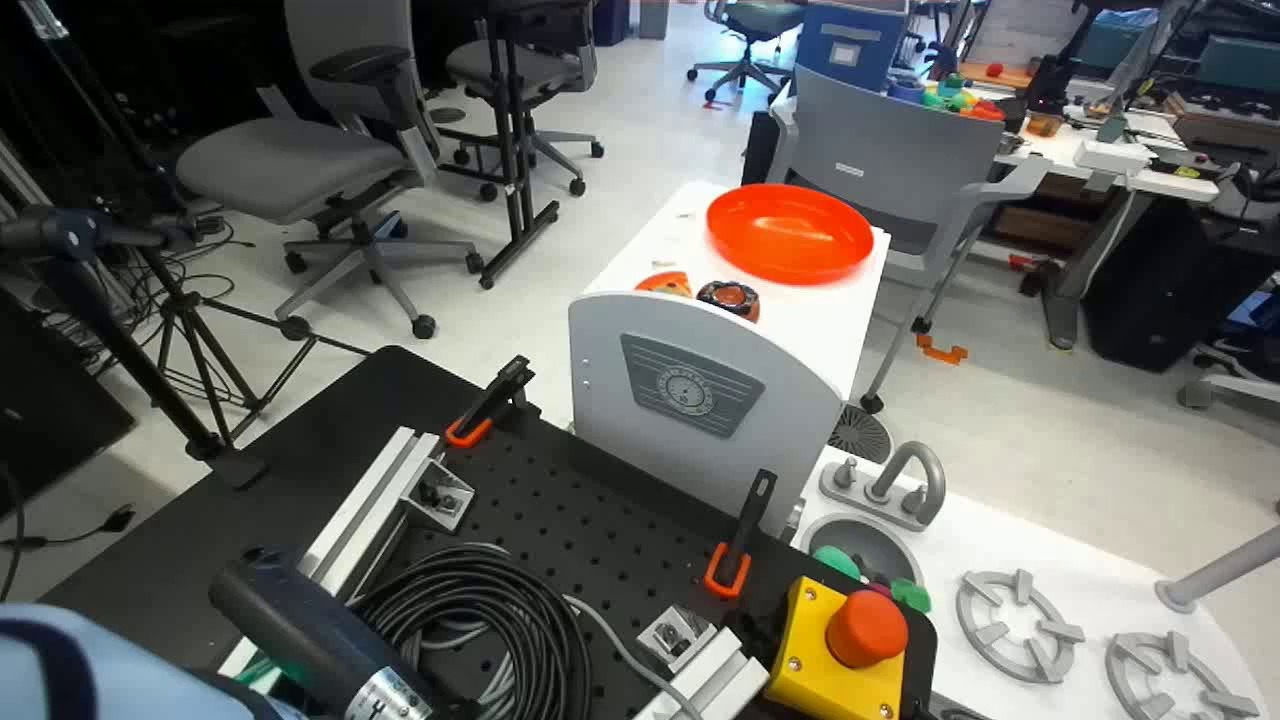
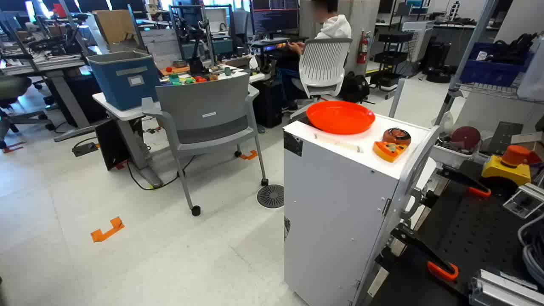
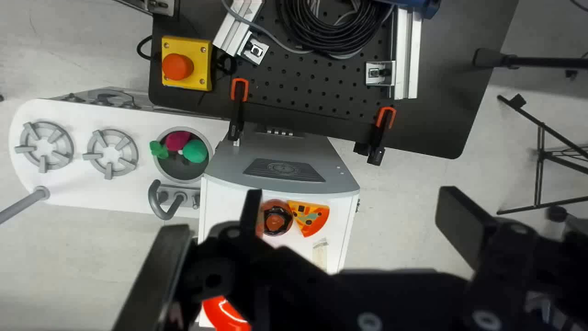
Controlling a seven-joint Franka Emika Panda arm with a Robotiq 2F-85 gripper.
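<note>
My gripper is open in the wrist view, its dark fingers wide apart and nothing between them. Below it is the white cabinet top. A round toy with a dark ring and an orange-brown centre lies there close to the left finger, partly covered by it in this view. Touching or nearly touching its side is a toy pizza slice. Both also show in exterior view 2, where a red-orange plate rests farther along the same top. The wrist view has most of that plate hidden behind the gripper.
A raised grey panel borders the cabinet top. Beside it, a toy sink holds green and magenta pieces, near grey burners. Black clamps, coiled cable and a yellow box with a red button occupy the black table.
</note>
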